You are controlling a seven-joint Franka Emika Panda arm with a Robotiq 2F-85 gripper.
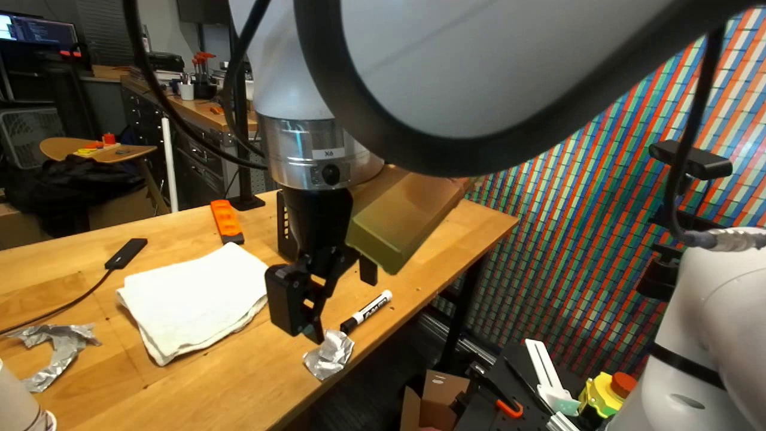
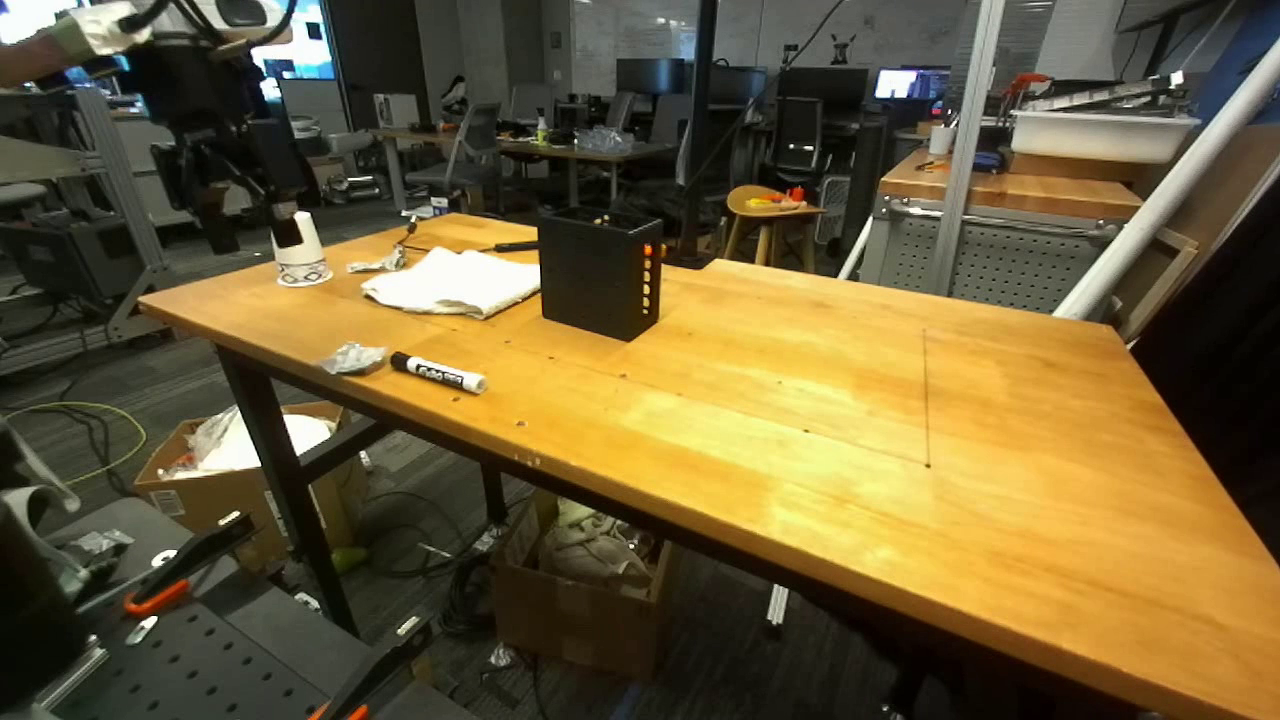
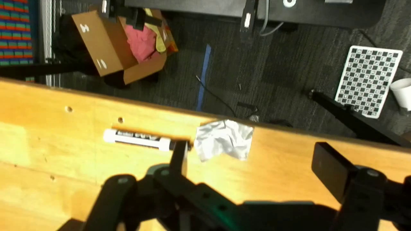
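Observation:
My gripper is open and empty above the wooden table, its fingers (image 3: 334, 169) spread wide in the wrist view. A crumpled piece of silver foil (image 3: 224, 139) lies close to the table's edge, beyond the gap between the fingers. Left of the foil rests a white marker (image 3: 138, 139) with a black cap, partly covered at its cap end by a finger. In exterior view 1 the gripper (image 1: 331, 298) hangs above the foil (image 1: 330, 354) and the marker (image 1: 367, 310).
A folded white cloth (image 1: 197, 301) lies beside a second foil strip (image 1: 64, 352). Behind them are an orange-and-black tool (image 1: 227, 221) and a black box (image 2: 600, 274). A patterned cup (image 2: 300, 254) stands near the table's far-left corner. The table's right half (image 2: 960, 480) is clear.

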